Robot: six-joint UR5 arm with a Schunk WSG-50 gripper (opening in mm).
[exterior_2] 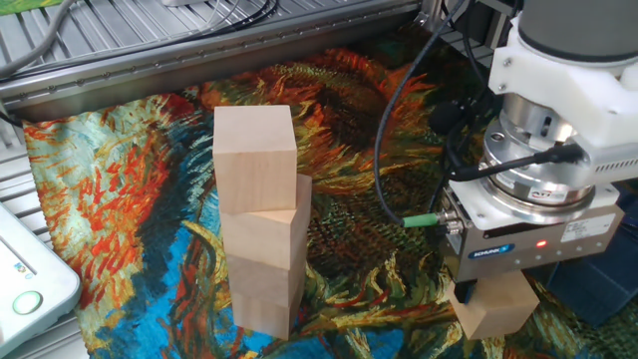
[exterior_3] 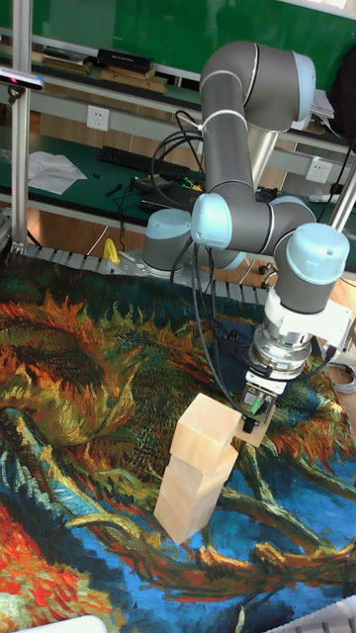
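Note:
A tower of several pale wooden blocks (exterior_2: 257, 224) stands upright on the patterned cloth, its blocks slightly twisted against one another. Right of it, a single wooden block (exterior_2: 501, 307) is below my gripper (exterior_2: 491, 291). One dark finger (exterior_2: 466, 293) shows at the block's left side; the other is hidden, so whether the fingers grip the block cannot be seen. In the other exterior view, the tower (exterior_3: 195, 475) stands in front of the gripper (exterior_3: 250, 424) and covers part of the single block (exterior_3: 248, 434).
The colourful cloth (exterior_2: 110, 199) has free room left of and behind the tower. A metal rail (exterior_2: 199, 55) runs along the back. A white device with a green button (exterior_2: 28, 301) lies at the left edge. A cable (exterior_2: 381, 150) loops beside the gripper.

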